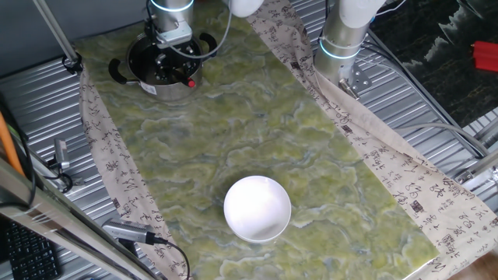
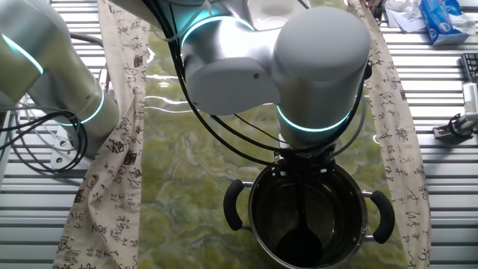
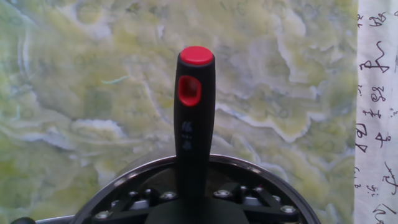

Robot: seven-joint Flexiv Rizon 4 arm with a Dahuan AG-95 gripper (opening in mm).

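Observation:
A steel pot (image 1: 170,90) with two black handles stands at the far left end of the green marbled table. Inside it, in exterior view 2, rests the dark bowl of a black ladle (image 2: 300,245). Its black handle with a red end (image 3: 195,124) rises past the pot's rim in the wrist view. My gripper (image 2: 302,166) points down over the pot, around or right beside the ladle's handle. The fingertips are hidden, so whether they press on the handle cannot be told. A white bowl (image 1: 257,208) sits apart from the pot, near the other end, and looks empty.
Between pot and bowl the table (image 1: 233,128) is clear. A patterned cloth (image 1: 373,155) runs along its edges. My arm's base (image 1: 340,54) stands beside the table. A small camera-like device (image 1: 131,232) with a cable lies by the near left edge.

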